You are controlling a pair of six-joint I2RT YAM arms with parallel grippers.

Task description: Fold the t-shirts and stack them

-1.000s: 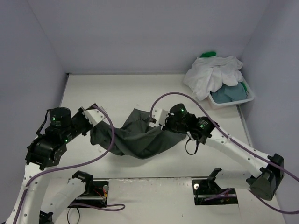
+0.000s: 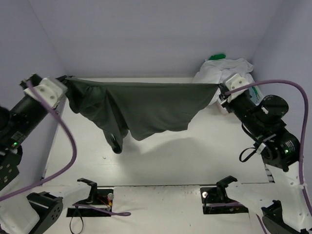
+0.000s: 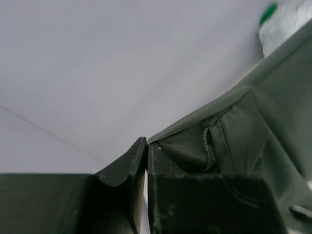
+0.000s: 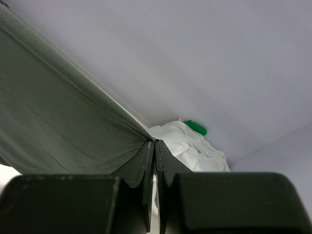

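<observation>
A dark green t-shirt [image 2: 146, 107] hangs stretched in the air above the white table, its upper edge nearly straight. My left gripper [image 2: 63, 80] is shut on one upper corner, where a hem and stitched seams show in the left wrist view. My right gripper [image 2: 222, 90] is shut on the other upper corner. The left part of the shirt hangs in folds, with a lower flap [image 2: 114, 141] dangling.
At the back right, a bin with white cloth [image 2: 214, 70] and a green item [image 2: 217, 56] sits partly behind my right arm. The table [image 2: 204, 156] below the shirt is clear. Walls stand at the back and both sides.
Both grippers have moved apart and up, toward the back, lifting the shirt from a crumpled heap low over the table into a stretched, hanging sheet.
</observation>
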